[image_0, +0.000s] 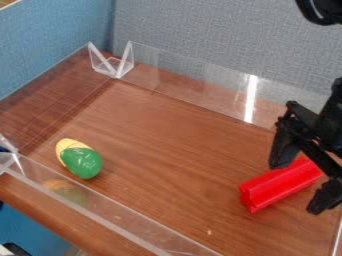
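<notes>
A red elongated block with a grooved end lies on the wooden surface at the lower right. My black gripper (299, 178) is over its right part, fingers spread open on either side of it, one toward the back and one toward the front. Whether the fingers touch it cannot be made out.
A green and yellow object (82, 161) lies at the left. Clear low walls (140, 229) border the wooden surface, with a clear bracket (112, 63) at the back left. The middle is clear.
</notes>
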